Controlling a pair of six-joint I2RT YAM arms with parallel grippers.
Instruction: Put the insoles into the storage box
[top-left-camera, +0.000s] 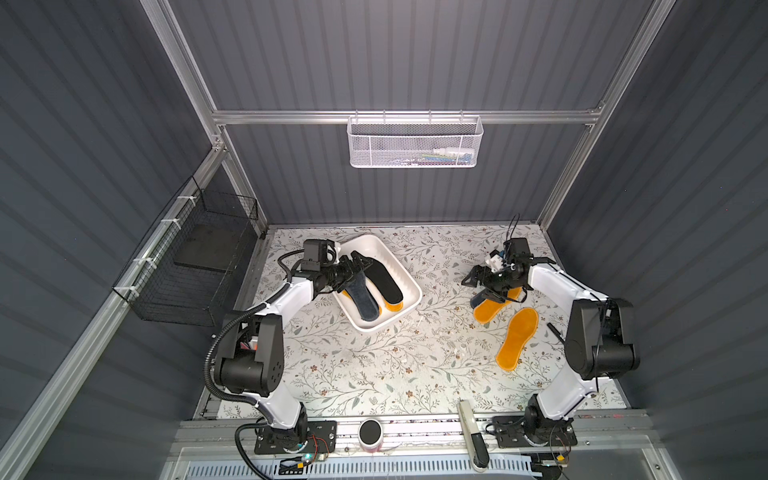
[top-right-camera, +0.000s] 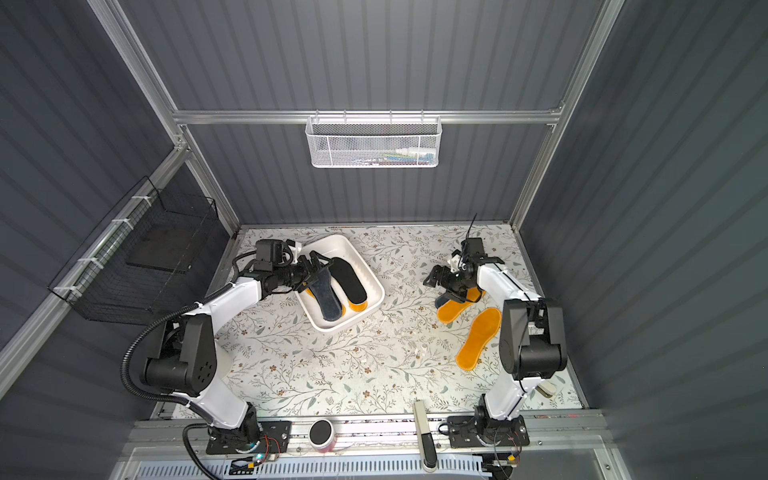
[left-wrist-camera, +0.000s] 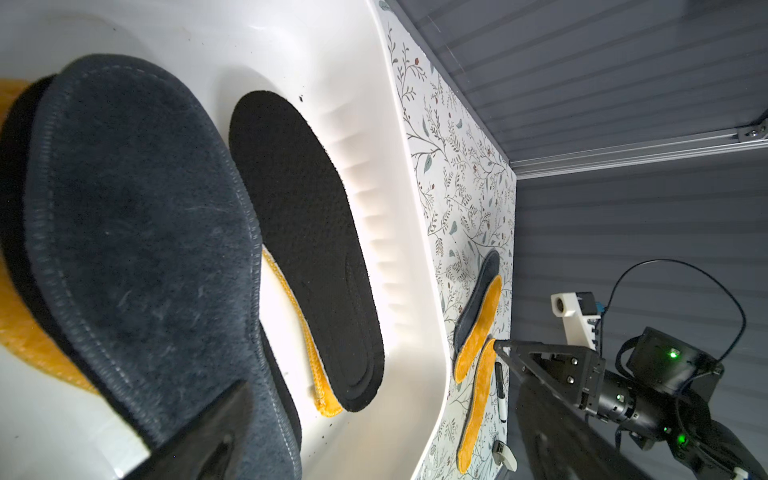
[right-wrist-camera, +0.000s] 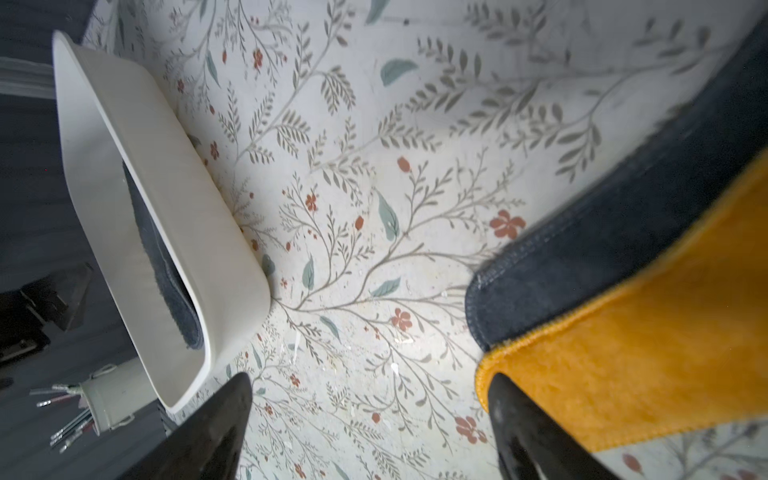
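The white storage box (top-left-camera: 411, 297) stands left of the middle of the table. Inside it, a dark blue insole (left-wrist-camera: 152, 216) overlies black and orange ones, and a black insole (left-wrist-camera: 308, 240) rests along the right wall. My left gripper (top-left-camera: 349, 268) is over the box, open and empty. At the right, a dark blue insole (right-wrist-camera: 592, 240) and an orange insole (right-wrist-camera: 640, 352) overlap on the table. Just above this pair, my right gripper (top-left-camera: 480, 286) is open with nothing between its fingers. Another orange insole (top-left-camera: 517, 338) lies nearer the front, apart from the gripper.
A white mesh basket (top-left-camera: 414, 149) hangs on the back wall, and a black wire basket (top-left-camera: 196, 260) on the left wall. A dark pen-like object (top-left-camera: 555, 333) lies beside the front orange insole. Clear patterned tabletop separates the box from the insoles.
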